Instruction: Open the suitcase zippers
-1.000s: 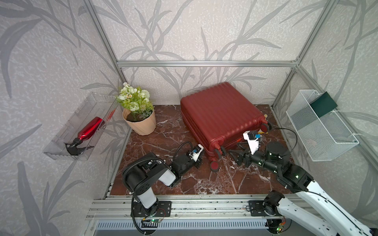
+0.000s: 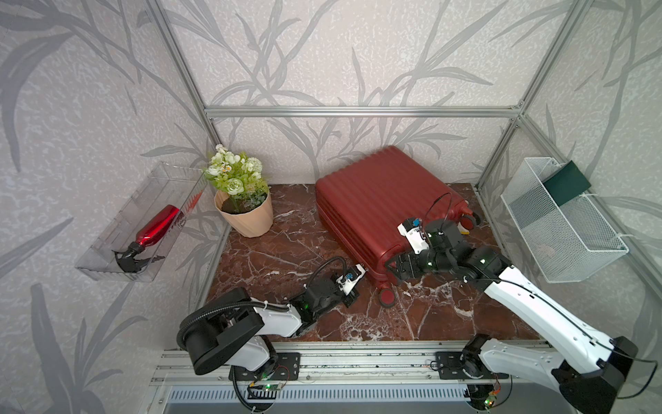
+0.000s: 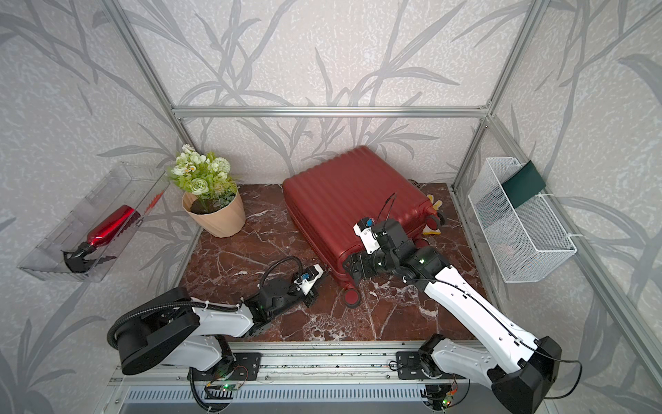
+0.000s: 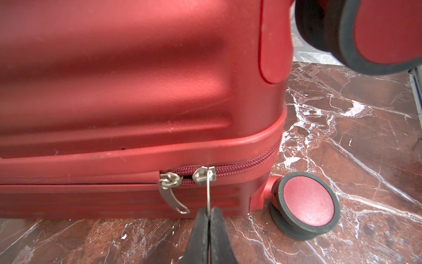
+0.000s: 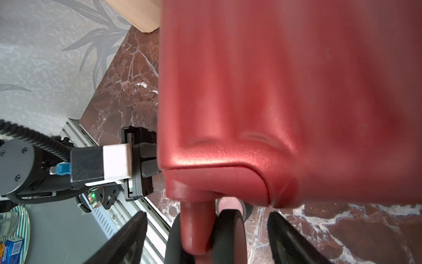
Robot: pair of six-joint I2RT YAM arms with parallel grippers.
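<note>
The red suitcase (image 2: 379,193) lies flat. In the left wrist view, two metal zipper pulls sit on the zipper: one (image 4: 172,191) hanging free, the other (image 4: 207,184) reaching down to the tips of my shut left gripper, which is on it at the suitcase's front corner. My right gripper stands part open around the upper corner wheel (image 5: 233,233) and its red mount (image 5: 197,224), fingers blurred.
A flower pot (image 2: 242,217) stands back left. A clear bin (image 2: 103,255) hangs on the left wall, a white mesh basket (image 2: 572,241) on the right. Marble tabletop is free at the front left.
My right gripper has moved up and left onto the suitcase's front corner. My left gripper has shifted slightly toward the front and right, and the suitcase's front corner has shifted slightly.
</note>
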